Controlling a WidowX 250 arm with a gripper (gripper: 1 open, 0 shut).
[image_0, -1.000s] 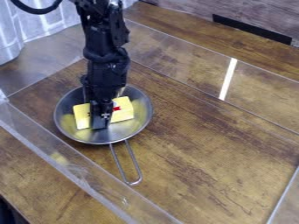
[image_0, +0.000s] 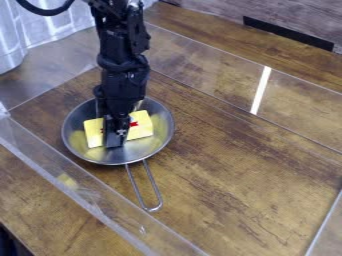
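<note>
A round metal pan (image_0: 150, 145) with a long wire-like handle (image_0: 151, 200) sits on the wooden table at left of centre. A yellow object (image_0: 138, 129) with a small red mark lies flat inside it. My black arm comes down from the top, and its gripper (image_0: 116, 130) is lowered into the pan at the yellow object. The fingers are small and dark here, and I cannot make out clearly whether they are closed on it.
Bare wooden table (image_0: 247, 160) fills the right side, with a white strip (image_0: 261, 90) of glare on the clear plastic behind it. Clear plastic or metal edging runs along the left, with a pale bulky object at the upper left.
</note>
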